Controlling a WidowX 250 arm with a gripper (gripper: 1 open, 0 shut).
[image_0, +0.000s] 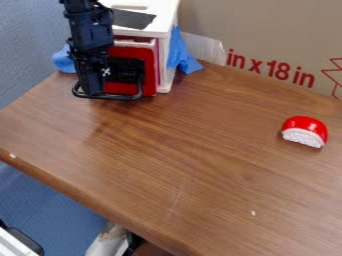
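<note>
My black gripper is at the upper left, low over the table, in front of a white box-like unit with a red front. A black wire frame or handle juts from that front at the gripper's fingertips. Whether the fingers are open or shut on it is too small to tell.
Blue cloth lies beside and behind the white unit. A red object with a white base sits at the right. The middle and front of the table are clear. Cardboard stands along the back.
</note>
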